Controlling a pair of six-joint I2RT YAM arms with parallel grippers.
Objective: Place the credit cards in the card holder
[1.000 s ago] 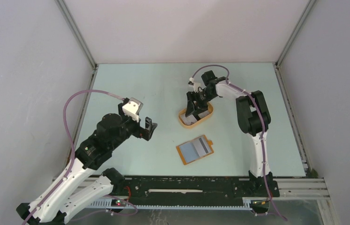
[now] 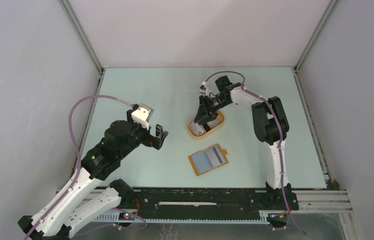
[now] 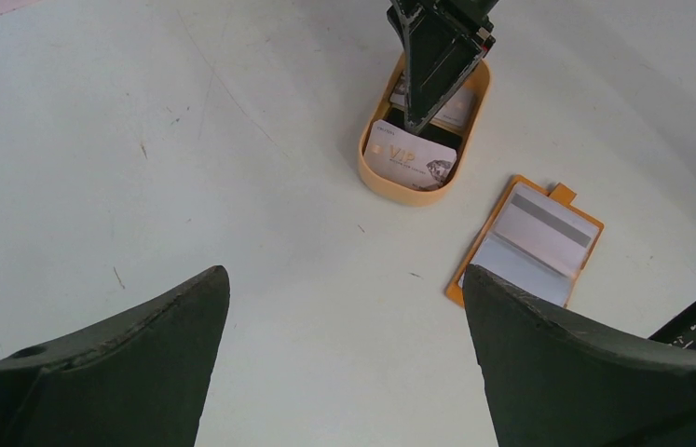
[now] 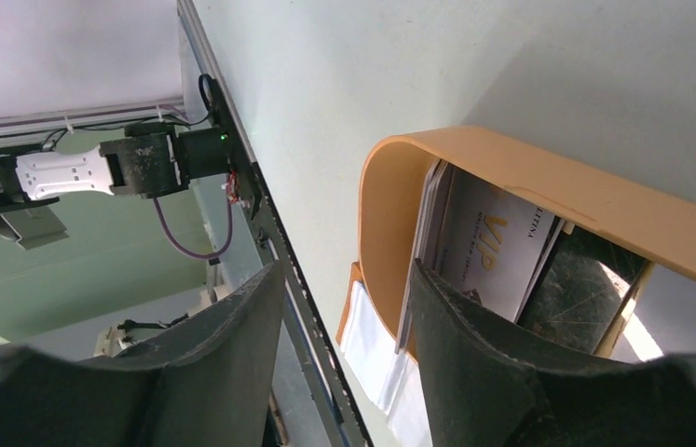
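An orange oval tray (image 2: 209, 132) (image 3: 393, 192) (image 4: 530, 168) holds several cards, among them a white VIP card (image 3: 411, 156) (image 4: 493, 242). My right gripper (image 2: 205, 112) is over the tray's end, part open, one finger against the edges of upright cards; whether it grips any is unclear. The card holder (image 2: 208, 160) (image 3: 523, 247), orange-framed with pale slots, lies flat in front of the tray. My left gripper (image 2: 158, 137) stands open, empty, left of both.
The table (image 2: 139, 85) is clear at the back and around the holder. The right arm reaches in from the front edge, at the right.
The tray has shifted slightly toward the left and front, with my right gripper moving slightly the same way. The left arm is still.
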